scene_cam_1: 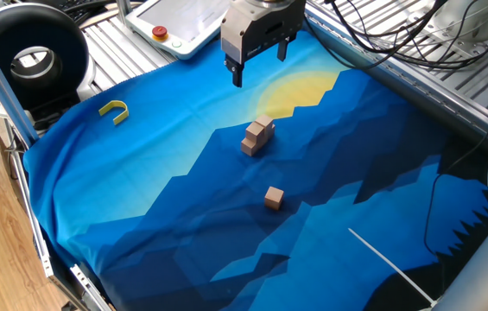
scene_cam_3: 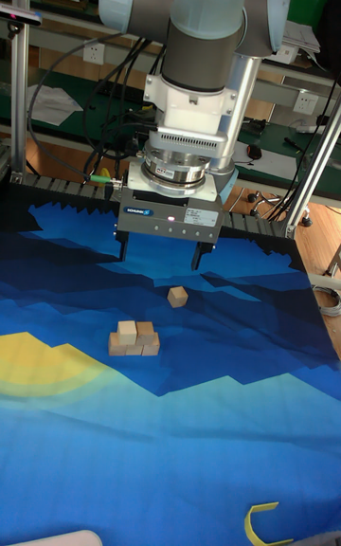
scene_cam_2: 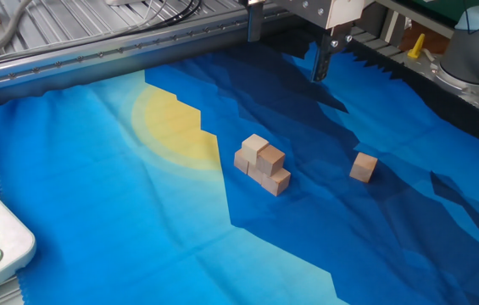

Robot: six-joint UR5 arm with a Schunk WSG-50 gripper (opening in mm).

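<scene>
Wooden cubes form a small two-level stack (scene_cam_1: 257,136) on the blue patterned cloth. In exterior view 3 its lower row has three cubes, and two sit on top, a paler cube (scene_cam_3: 126,331) beside a browner cube (scene_cam_3: 144,329). One more wooden cube (scene_cam_2: 364,167) lies alone on the cloth, apart from the stack. My gripper (scene_cam_3: 159,255) hangs in the air above the cloth, its fingers wide apart. Nothing is between them, and neither the stack nor the single cube is touched.
A yellow U-shaped piece (scene_cam_1: 115,111) lies on the cloth, well away from the cubes. A tablet-like controller with a red button (scene_cam_1: 160,33) rests at the table's edge. A thin white rod (scene_cam_1: 392,265) crosses the dark corner. Much of the cloth is bare.
</scene>
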